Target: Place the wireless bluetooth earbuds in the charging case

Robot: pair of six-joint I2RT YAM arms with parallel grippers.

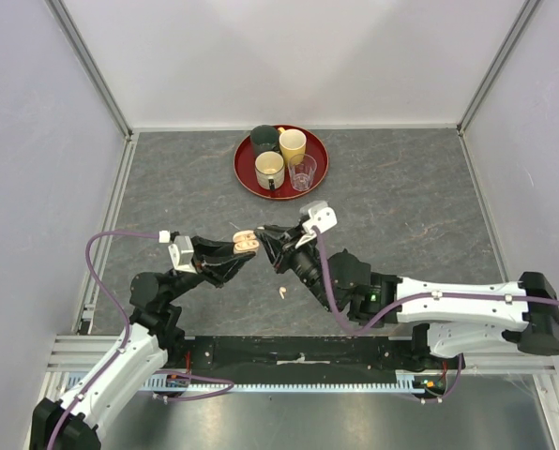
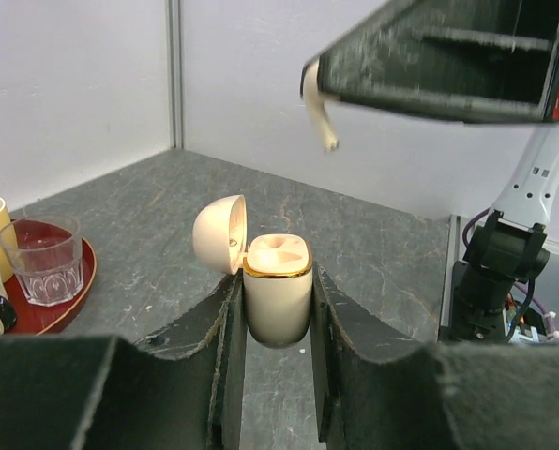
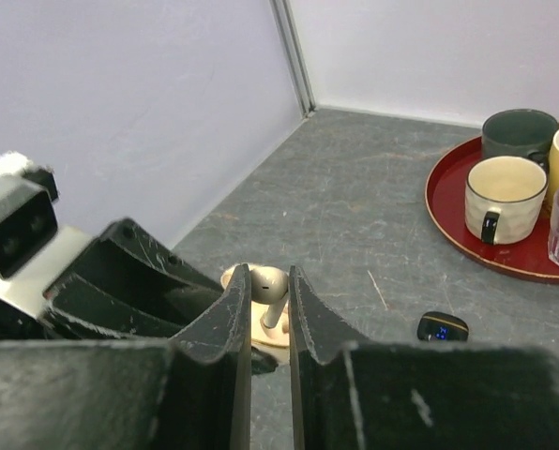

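Observation:
The cream charging case [image 2: 278,298], its lid [image 2: 221,234] standing open, is pinched between the fingertips of my left gripper [image 1: 239,247] above the table. In the left wrist view, a white earbud [image 2: 318,108] hangs stem down from the tip of my right gripper [image 1: 263,235], above the case and apart from it. The right wrist view shows that earbud's round head [image 3: 269,283] between the shut fingers, with the case behind it. A small pale piece [image 1: 282,292], apparently another earbud, lies on the table. The case's slots hold nothing.
At the back, a red round tray [image 1: 245,175] carries several cups and a clear glass [image 1: 302,172]. A small black object with blue marks [image 3: 443,326] rests on the table in the right wrist view. The table's right and left back areas are bare.

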